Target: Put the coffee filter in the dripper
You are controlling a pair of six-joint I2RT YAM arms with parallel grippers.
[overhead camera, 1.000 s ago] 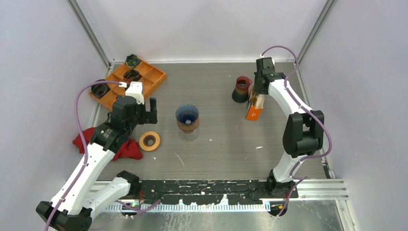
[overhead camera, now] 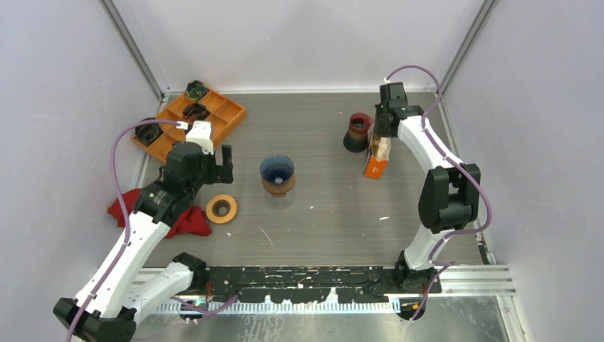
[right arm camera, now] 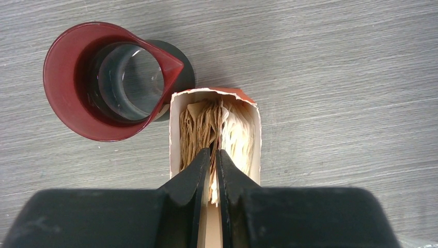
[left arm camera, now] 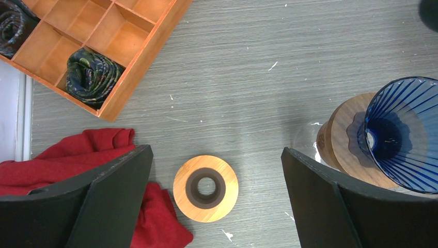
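Note:
The blue ribbed dripper (overhead camera: 277, 168) sits on its wooden collar mid-table, and its open mouth (left arm camera: 413, 168) shows at the right of the left wrist view. Brown and white paper filters (right arm camera: 193, 134) stand packed in an open orange-and-white box (overhead camera: 375, 169). Over that box my right gripper points down, its fingertips nearly together among the filters' upper edges. Filter edges show in the narrow slit; whether one is pinched is unclear. Left of the dripper, my left gripper (overhead camera: 227, 164) is open and empty, its fingers (left arm camera: 330, 196) wide apart.
A red-rimmed dark carafe (right arm camera: 62, 88) stands right against the filter box. At the left are a wooden divided tray (overhead camera: 226, 112), a wooden ring (overhead camera: 213, 211) and a red cloth (overhead camera: 189, 223). Bare table lies between dripper and box.
The right gripper has shifted very slightly at the filter box. The left arm, dripper and other objects look unmoved.

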